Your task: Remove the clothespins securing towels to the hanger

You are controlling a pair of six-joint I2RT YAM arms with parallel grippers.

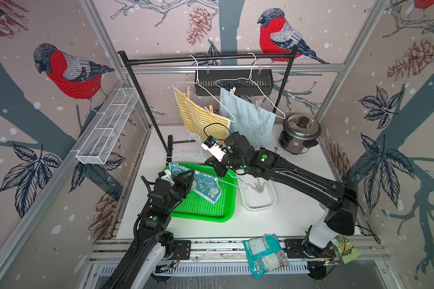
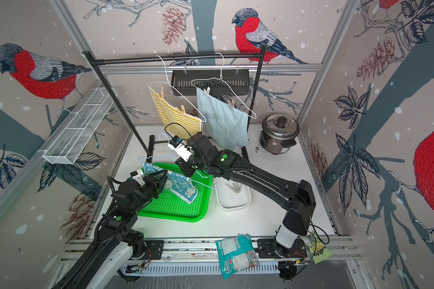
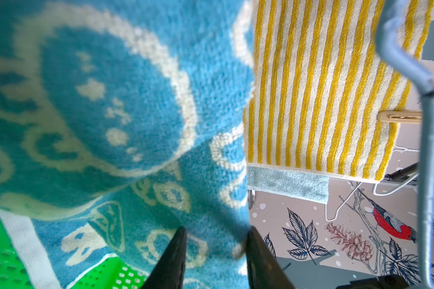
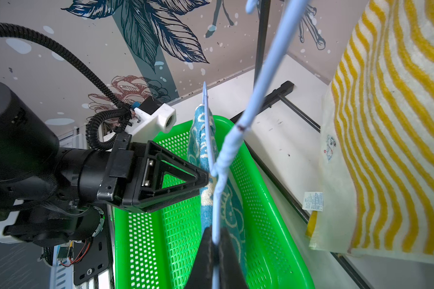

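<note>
My right gripper is shut on the thin wire of a pale blue hanger [image 4: 229,149], above the green basket. A teal patterned towel [image 1: 207,187] drapes by that hanger, and no clothespin shows on it. The left gripper has its fingers apart around the towel's folded edge, with teal cloth showing in the gap. Behind, wooden clothespins [image 1: 210,110] clip a yellow striped towel [image 1: 202,115] to a white hanger. Light clothespins [image 1: 232,90] hold a pale blue towel [image 1: 248,115] on another hanger. Several loose clothespins [image 1: 259,186] lie in a white tray [image 1: 258,208].
Beneath the teal towel sits the green basket [image 1: 217,219]. A black rack [image 1: 154,61] carries the two white hangers. At the right back stands a pot [image 1: 300,132], and a teal packet [image 1: 266,255] lies at the front. White tabletop is free right of the tray.
</note>
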